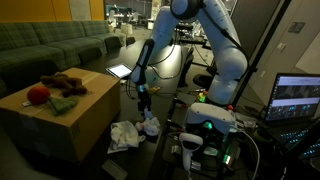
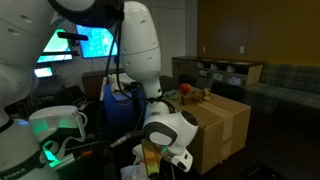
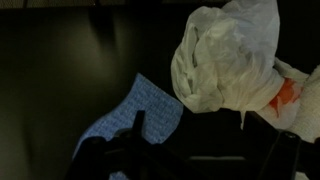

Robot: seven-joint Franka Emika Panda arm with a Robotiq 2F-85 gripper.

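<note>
In the wrist view my gripper stands open with its fingers well apart and nothing held between them. A blue textured cloth point(image 3: 150, 108) lies on the dark surface, partly behind the left finger. Right of it sits a crumpled white plastic bag point(image 3: 228, 58). A white item with a red mark point(image 3: 286, 95) lies at the right edge, partly cut off. From exterior view 1, my gripper point(image 1: 147, 101) hangs above the bag point(image 1: 152, 127), with a white cloth point(image 1: 124, 135) to the left. The fingertips are too small there to make out.
A large brown box point(image 1: 78, 122) stands to the left, carrying a red round object point(image 1: 38, 95) and a brown plush toy point(image 1: 64, 84). Another pale flat piece point(image 1: 115, 169) lies toward the front. Dark, bare surface fills the left of the wrist view.
</note>
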